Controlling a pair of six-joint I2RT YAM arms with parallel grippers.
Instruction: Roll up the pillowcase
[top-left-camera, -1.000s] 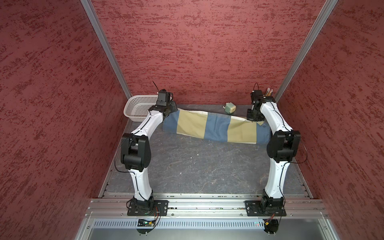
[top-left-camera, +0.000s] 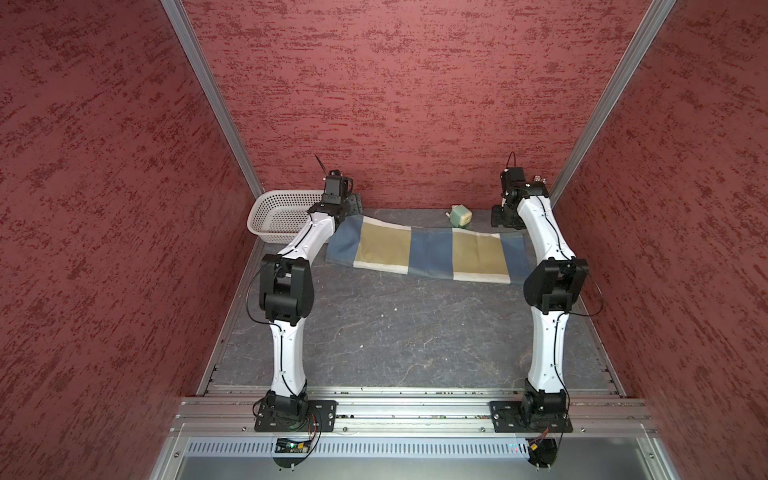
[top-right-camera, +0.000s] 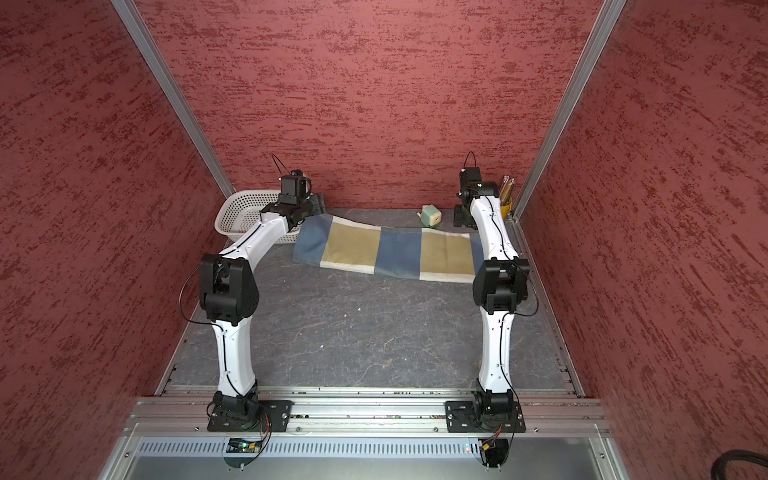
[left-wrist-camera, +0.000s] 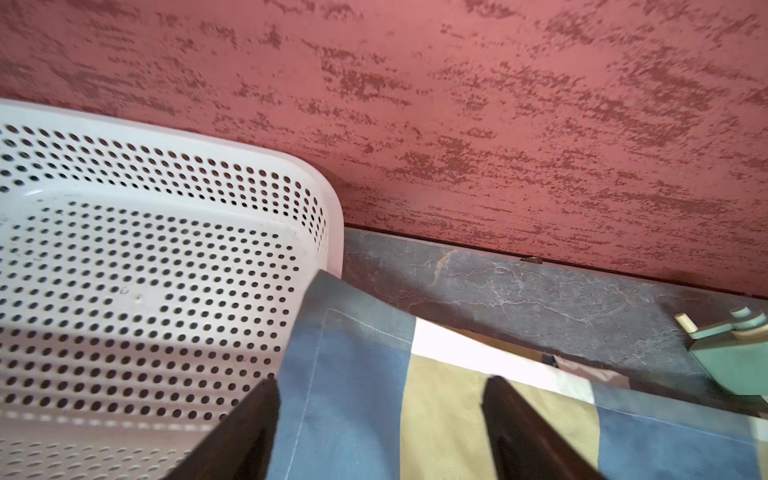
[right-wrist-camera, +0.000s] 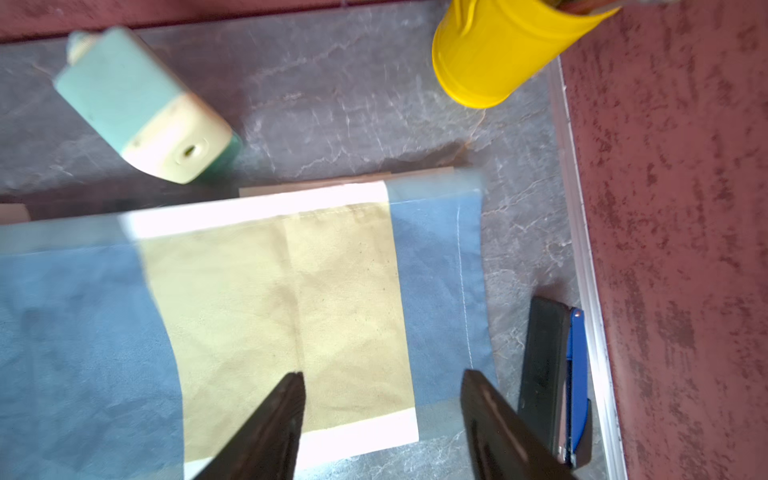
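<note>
The blue, khaki and white pillowcase (top-left-camera: 430, 252) lies in a long flat band across the back of the table. Above its left end, beside the basket, my left gripper (top-left-camera: 348, 204) has its fingers apart with none of the cloth visibly held. In the left wrist view the pillowcase (left-wrist-camera: 344, 376) reaches up to the basket's rim. My right gripper (top-left-camera: 505, 216) is over the band's right end, fingers open and empty, with the pillowcase (right-wrist-camera: 344, 320) lying below them in the right wrist view.
A white perforated basket (top-left-camera: 272, 212) stands back left. Behind the cloth are a mint-green object (top-left-camera: 459, 214) and a yellow cup (right-wrist-camera: 500, 56) with tools. A dark and blue object (right-wrist-camera: 544, 368) lies beside the right end. The front table (top-left-camera: 416, 336) is clear.
Both grippers have moved slightly toward the back. The folded khaki corner at the pillowcase's right end now lies flat, and that end sits a little further left.
</note>
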